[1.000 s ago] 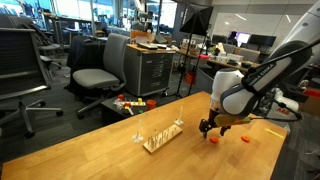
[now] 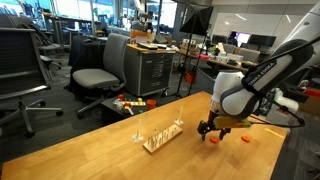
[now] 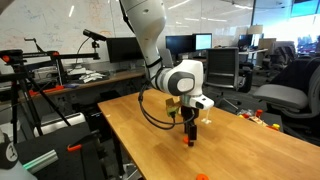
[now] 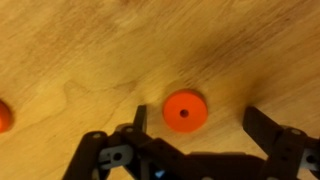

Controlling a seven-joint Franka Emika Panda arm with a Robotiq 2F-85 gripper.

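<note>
A round orange-red disc with a small dark hole in its middle lies on the wooden table. In the wrist view my gripper is open, one finger on each side of this disc, with gaps to both. Exterior view 1 has the gripper low over the table beside the disc. A second red disc is cut off by the wrist view's left edge; it also lies apart in exterior view 1, as a small red piece.
A wooden rack with several upright pegs stands left of the gripper. Red items and other small things sit at the table's far edge. The near left tabletop is bare.
The arm and gripper have come down slightly toward the table, a little to the left in exterior view 1. The discs and the rack look unmoved.
</note>
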